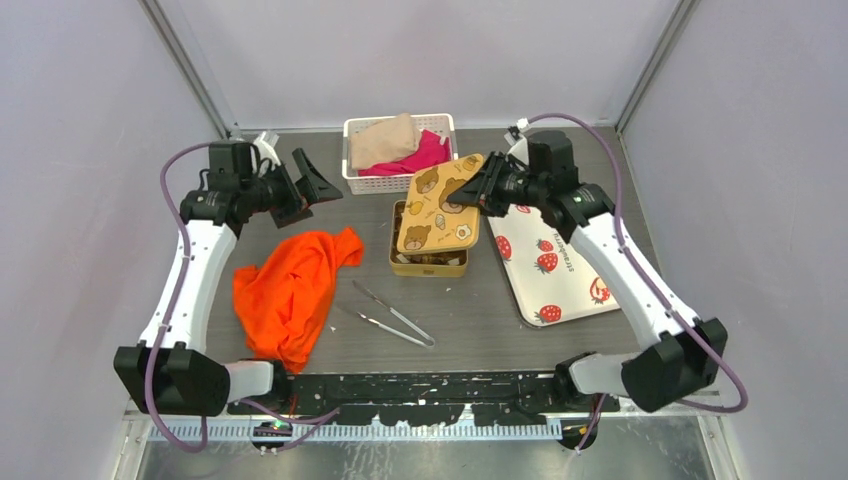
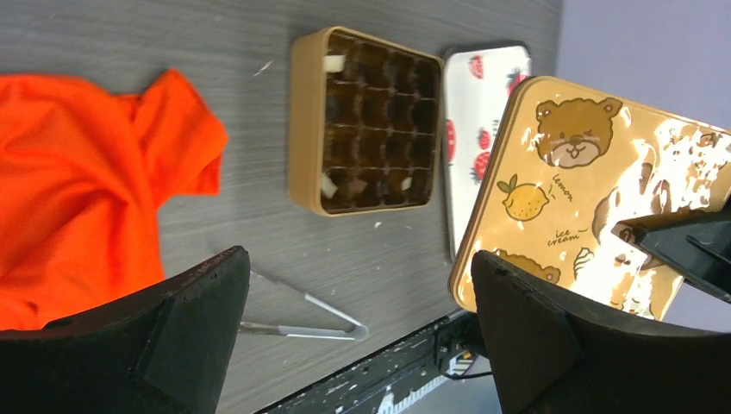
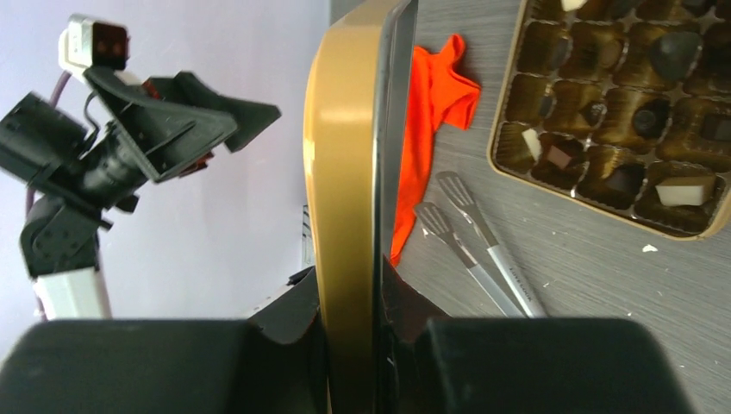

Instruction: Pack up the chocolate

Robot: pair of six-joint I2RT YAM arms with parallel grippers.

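Observation:
A yellow lid with printed bears (image 1: 430, 215) hangs over the chocolate box, and my right gripper (image 1: 465, 195) is shut on its right edge. In the right wrist view the lid (image 3: 340, 198) stands edge-on between the fingers. The gold chocolate box (image 1: 430, 268) is on the table under the lid, partly covered from above. Several chocolates sit in its brown divided tray (image 2: 379, 121), among them a white-and-tan piece (image 3: 685, 191) in a corner compartment. Left of the lid and apart from it, my left gripper (image 1: 325, 195) is open with nothing between its fingers.
Metal tongs (image 1: 400, 322) lie in front of the box. An orange cloth (image 1: 295, 290) is bunched at left. Behind the box stands a white basket (image 1: 350, 180) with beige and pink cloths. A strawberry-print board (image 1: 575, 285) lies at right.

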